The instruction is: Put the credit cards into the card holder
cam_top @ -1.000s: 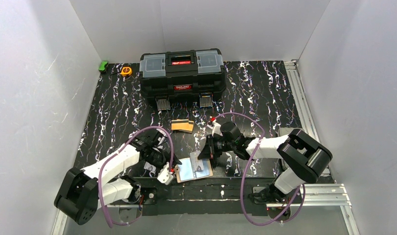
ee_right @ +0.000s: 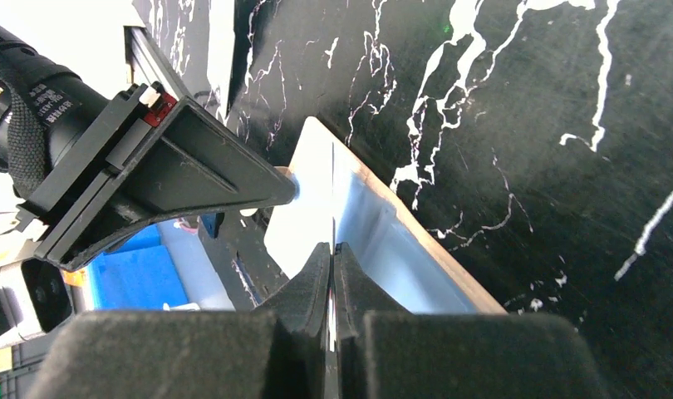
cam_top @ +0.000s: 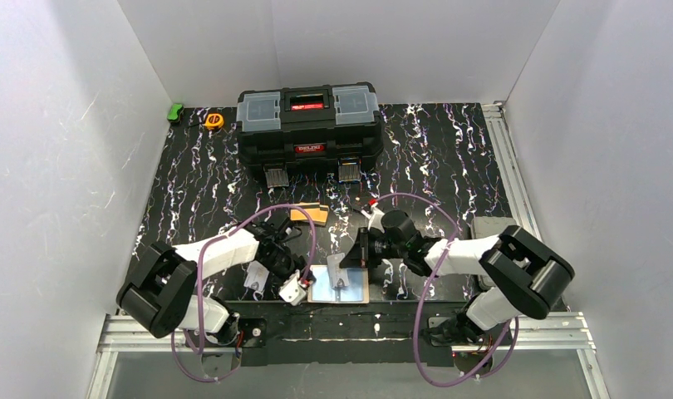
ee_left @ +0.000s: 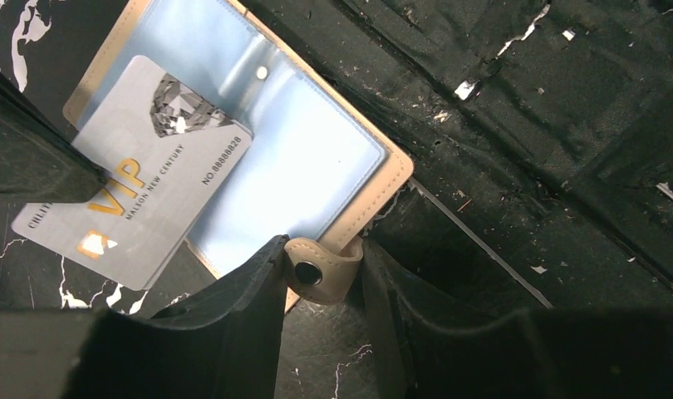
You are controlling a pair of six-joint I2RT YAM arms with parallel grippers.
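Note:
The open card holder, tan with pale blue sleeves, lies at the table's front edge. My right gripper holds a silver VIP card over it, tilted across the sleeves; in the right wrist view the card is edge-on between the shut fingertips. My left gripper has its fingers part open either side of the holder's tan strap with snap. Orange cards lie behind the holder. Another pale card lies left of it, beside the left arm.
A large black toolbox fills the back middle. A tape measure and a green object sit back left. The table's right side behind the arm is fairly clear. The front edge is close below the holder.
Both grippers have shifted slightly right, and the holder with them, turning a little straighter. The card in my right gripper has moved right too.

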